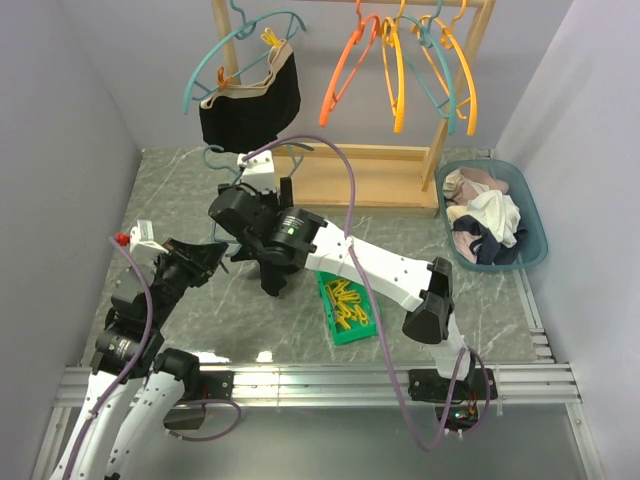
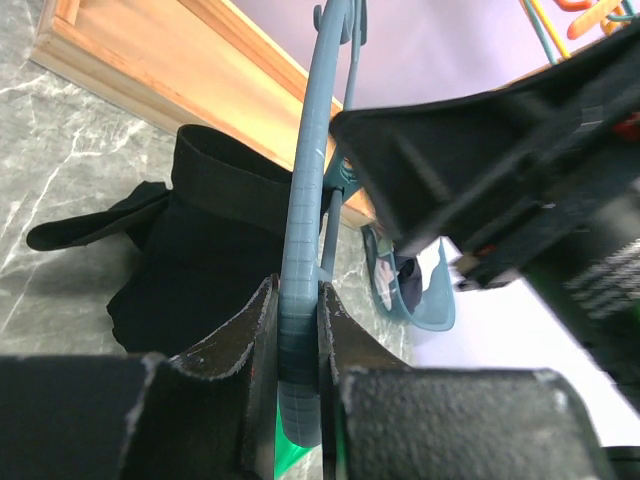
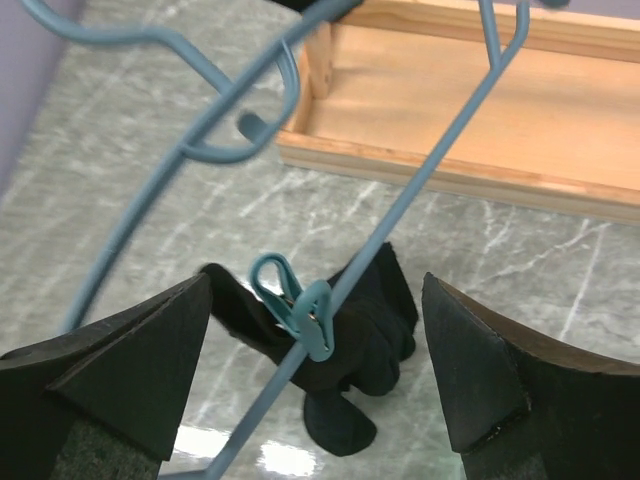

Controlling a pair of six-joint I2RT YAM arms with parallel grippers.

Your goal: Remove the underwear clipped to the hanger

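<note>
A blue-grey hanger (image 2: 305, 180) is gripped near one end by my left gripper, its bar pinched between the fingers. Black underwear (image 3: 375, 335) hangs below the hanger's lower bar, and a teal clip (image 3: 316, 320) sits on that bar at its edge. In the right wrist view my right gripper is partly open, one finger on either side of the clip. Neither finger appears to touch it. From the top, the right arm covers most of the hanger, leaving some black cloth (image 1: 272, 278) showing beneath.
Another black garment (image 1: 250, 112) hangs from a teal hanger on the wooden rack (image 1: 340, 180). Several orange and teal hangers hang to its right. A green tray (image 1: 350, 308) of yellow clips lies near the right arm; a clothes basket (image 1: 535, 235) stands far right.
</note>
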